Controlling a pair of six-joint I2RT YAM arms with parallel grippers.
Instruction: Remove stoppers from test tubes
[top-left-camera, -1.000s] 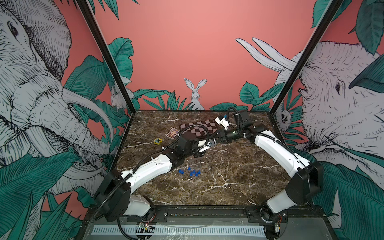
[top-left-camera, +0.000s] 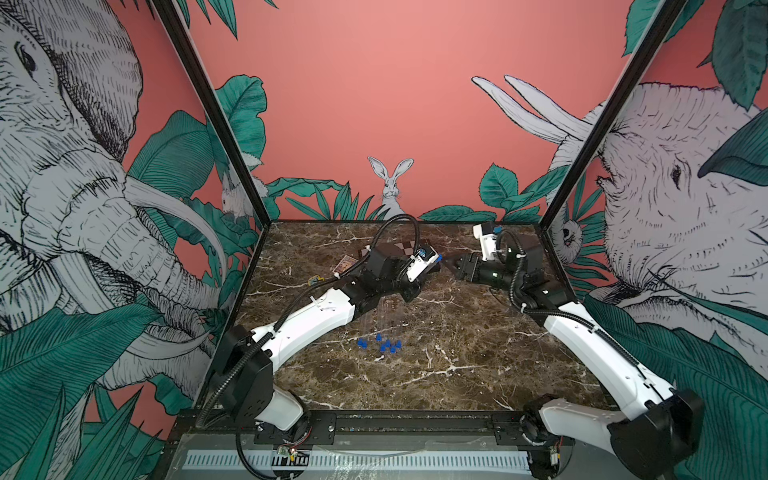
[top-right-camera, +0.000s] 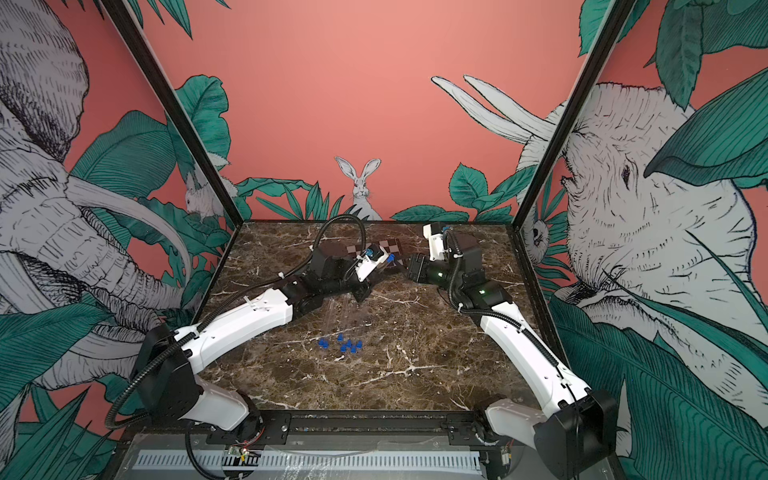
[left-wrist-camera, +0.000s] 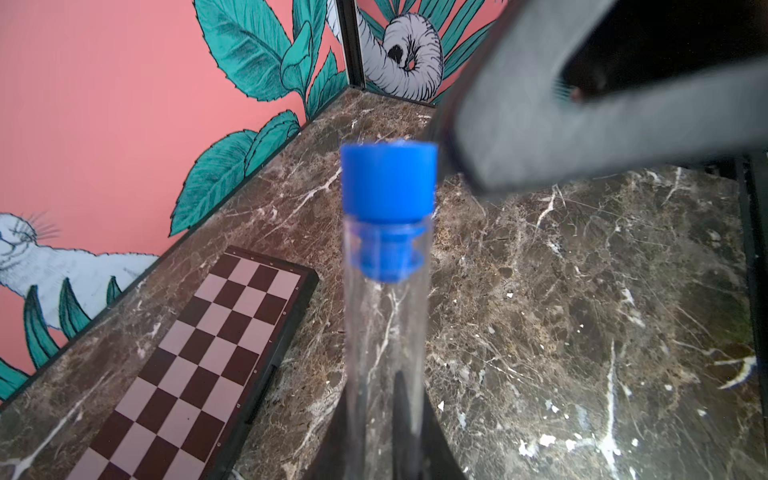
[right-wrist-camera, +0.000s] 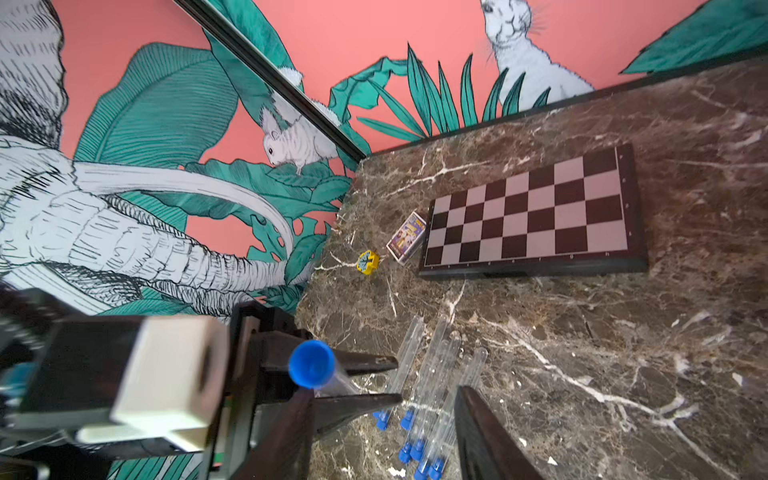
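Note:
A clear test tube (left-wrist-camera: 385, 328) with a blue stopper (left-wrist-camera: 388, 180) in its top stands upright in my left gripper (top-left-camera: 428, 268), which is shut on it. In the right wrist view that stopper (right-wrist-camera: 312, 364) faces my right gripper, whose fingers are spread open just short of it, with nothing between them. Beneath, several test tubes (right-wrist-camera: 436, 384) lie side by side on the table, blue stoppers at their near ends. In the top views these tubes show mostly as blue spots (top-left-camera: 384, 345) on the front middle of the table.
A chessboard box (right-wrist-camera: 528, 216) lies at the back middle, with a card box (right-wrist-camera: 405, 237) and a small yellow object (right-wrist-camera: 367, 261) to its left. The marble table (top-left-camera: 504, 360) is clear at the front right.
My left gripper has moved up and toward the back right with the tube. My right arm drew back to the right.

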